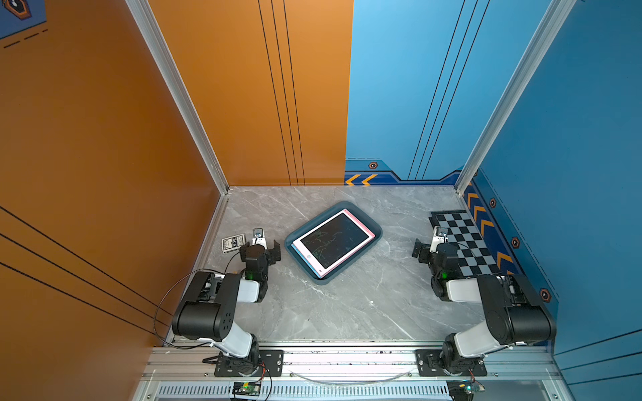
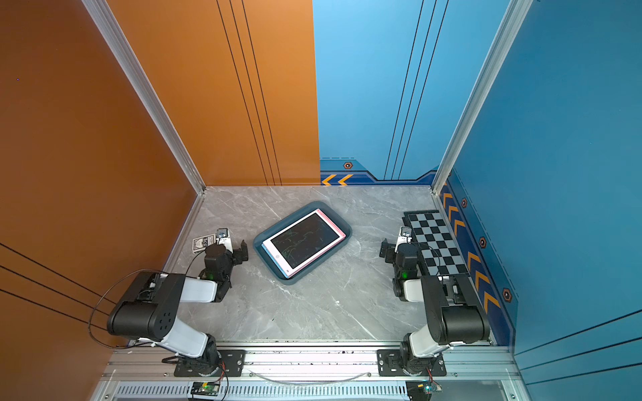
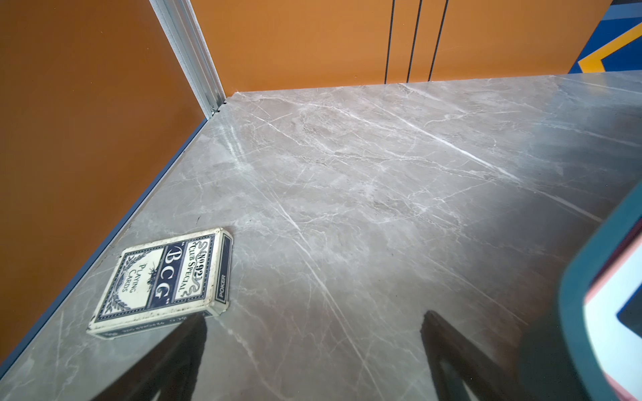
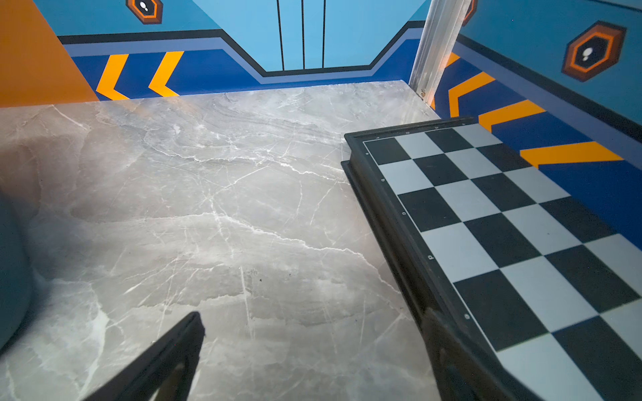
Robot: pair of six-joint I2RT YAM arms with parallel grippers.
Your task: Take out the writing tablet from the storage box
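Observation:
The writing tablet [image 1: 333, 242], with a dark screen and a white, pink and blue frame, lies inside the blue-grey storage box [image 1: 292, 237] at mid-table. Both sit at a slant, and the tablet's upper face is uncovered. Left of the box is my left gripper, open, its two fingers well apart over bare table. In the left wrist view the box's rim [image 3: 576, 300] shows at the right edge. My right gripper is also open and empty, to the right of the box and beside the chessboard's left edge.
A pack of playing cards [image 3: 164, 280] rests on the table at the left, near the orange wall. On the right a black-and-white chessboard [image 4: 508, 220] stands along the blue wall. Free table lies behind and in front of the box.

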